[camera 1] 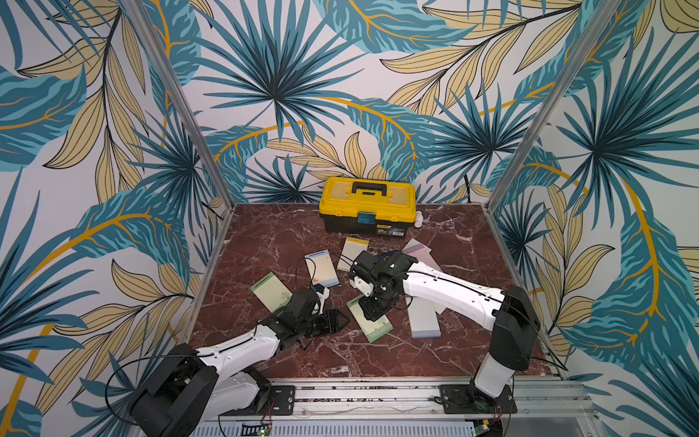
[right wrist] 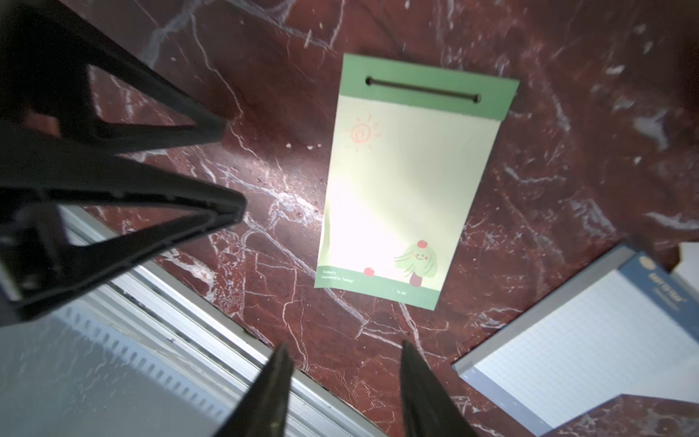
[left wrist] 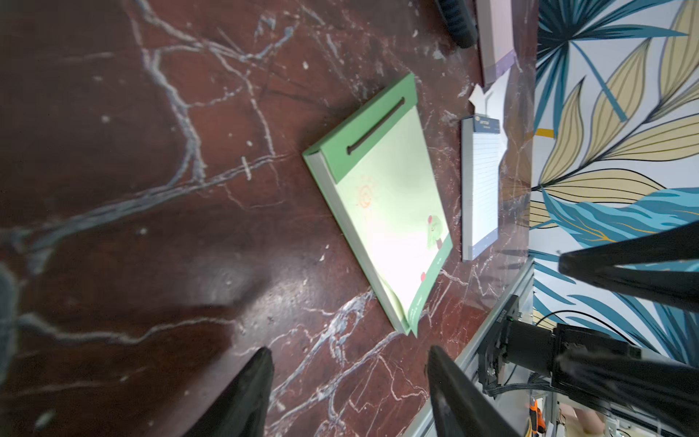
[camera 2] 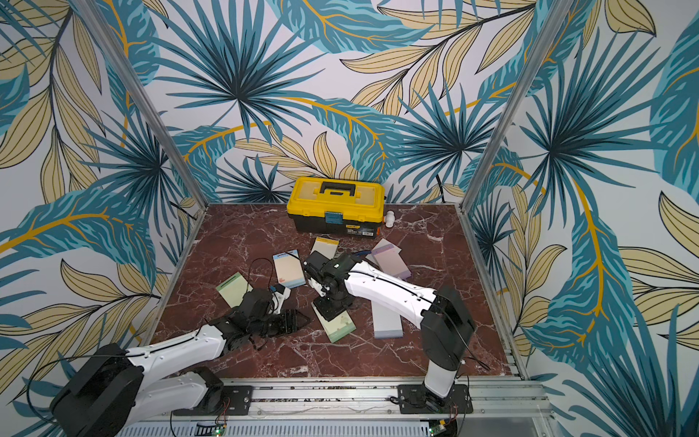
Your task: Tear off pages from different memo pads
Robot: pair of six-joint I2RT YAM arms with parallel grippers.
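A green memo pad with a sun and tree print lies in the middle of the table, its top page lying on it, one bottom corner slightly lifted in the left wrist view. My right gripper hangs over this pad with its fingers apart and empty. My left gripper is open, low to the left of the pad, nothing between its fingers. A white lined pad [right wrist: 568, 342] with loose sheets lies to the right. Another green pad [camera 1: 268, 291], a blue-edged pad [camera 1: 320, 266], a yellow pad [camera 1: 354, 247] and a pink pad [camera 2: 393, 260] lie around.
A yellow and black toolbox [camera 1: 367, 200] stands at the back, with a small white object [camera 2: 389, 218] beside it. A dark blue tool lies near the pink pad, mostly behind my right arm. The table's back corners are clear.
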